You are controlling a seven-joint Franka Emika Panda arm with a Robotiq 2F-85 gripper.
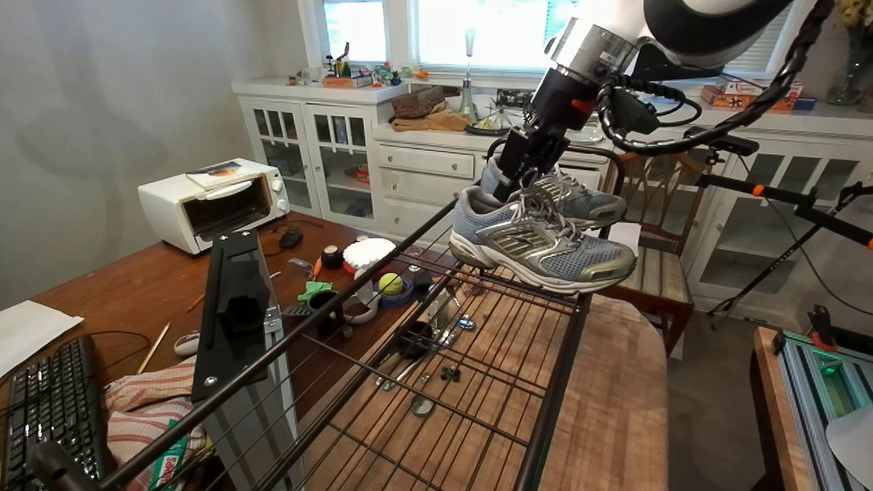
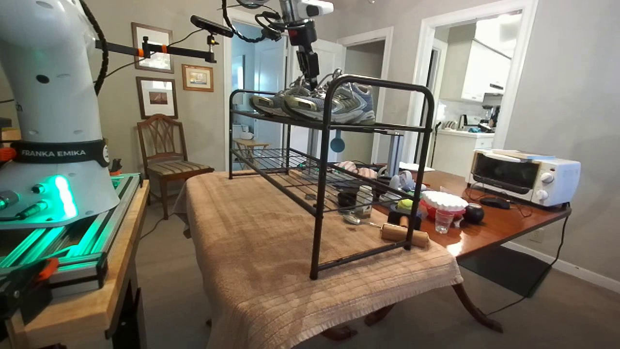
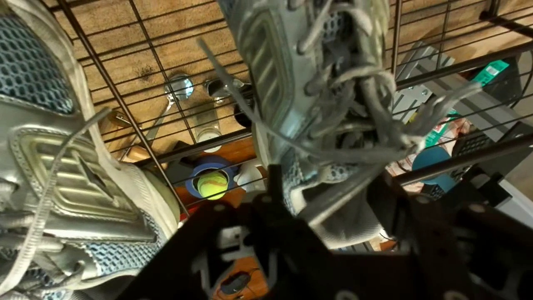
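A pair of grey-blue running shoes stands side by side on the top shelf of a black wire rack [image 2: 325, 192]. My gripper [image 1: 512, 185] points down at the heel opening of the nearer shoe [image 1: 544, 241] in exterior view 1. The other shoe [image 1: 593, 203] is partly hidden behind it. In the wrist view my gripper has its fingers apart, with the nearer shoe's tongue and collar region between them. Whether the fingers touch the shoe cannot be made out. Loose laces [image 3: 369, 120] spread over that shoe, and the other shoe [image 3: 75, 185] lies left of the gripper.
The rest of the top shelf is bare wire [image 1: 458, 384]. Below lie a tennis ball [image 3: 212, 184], spoons and small items. A grey metal post [image 1: 237, 327] rises beside the rack. A white toaster oven [image 1: 217, 204] stands on the wooden table.
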